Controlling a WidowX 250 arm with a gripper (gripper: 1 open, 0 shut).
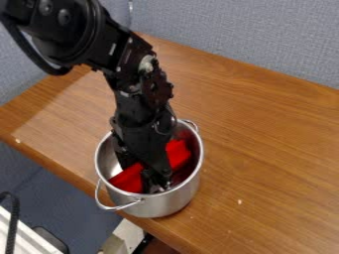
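Observation:
A silver metal pot (pixel 169 201) with wire handles stands at the front left edge of the wooden table. My black gripper (pixel 149 171) reaches down inside it, among a red object (pixel 127 180) that shows on both sides of the fingers. The fingertips are mostly hidden in the pot and in shadow, so whether they are shut on the red object cannot be seen clearly.
The wooden table (pixel 265 139) is bare to the right of and behind the pot. Grey padded walls (pixel 252 30) border the back and left. Below the table's left edge, a white and black object (pixel 27 238) shows in the corner.

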